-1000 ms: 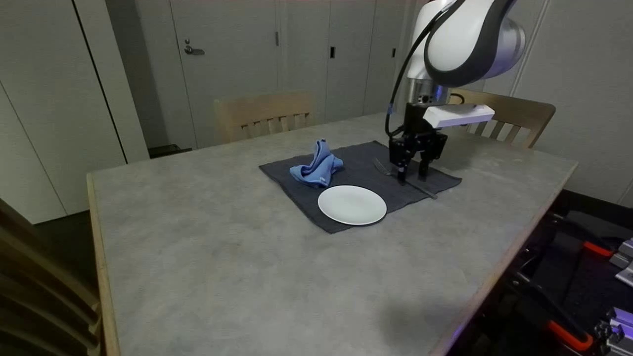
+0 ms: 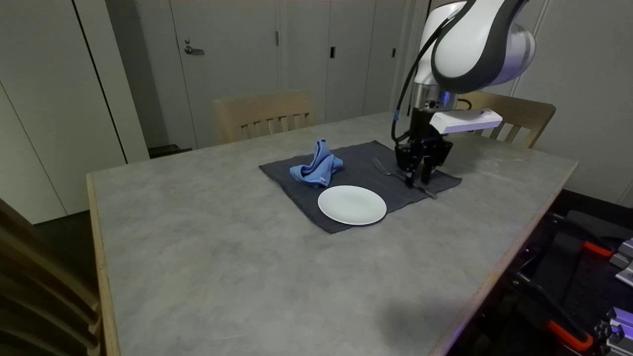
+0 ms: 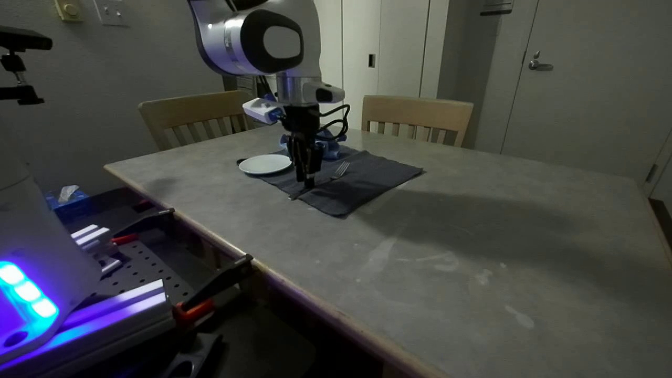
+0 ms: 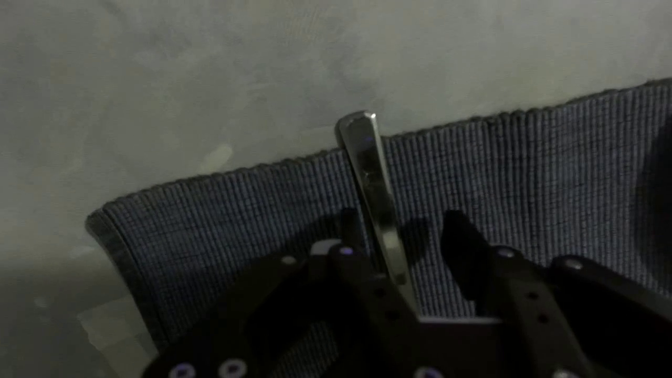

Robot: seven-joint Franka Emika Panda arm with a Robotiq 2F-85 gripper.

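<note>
A metal fork (image 2: pixel 381 168) lies aslant on the dark grey placemat (image 2: pixel 368 157), its handle end reaching the mat's edge. Low over the fork's handle, my gripper (image 2: pixel 418 178) points straight down. In the wrist view the fork handle (image 4: pixel 380 198) runs between the fingers of the gripper, which stands part open. The left finger is close to the handle, and a wider gap shows on the right. Whether the left finger touches it I cannot tell. The fork's tines are hidden there but show in the second exterior view, where the fork (image 3: pixel 340 170) rests flat.
On the same mat are a white plate (image 2: pixel 351 205) and a crumpled blue cloth (image 2: pixel 318 165). Wooden chairs (image 2: pixel 264 115) stand behind the table. The wide grey tabletop (image 2: pixel 237 255) in front of and left of the mat is clear.
My gripper has shifted slightly right in the first exterior view, and its fingers have come closer together. The fork, plate and cloth are where they were.
</note>
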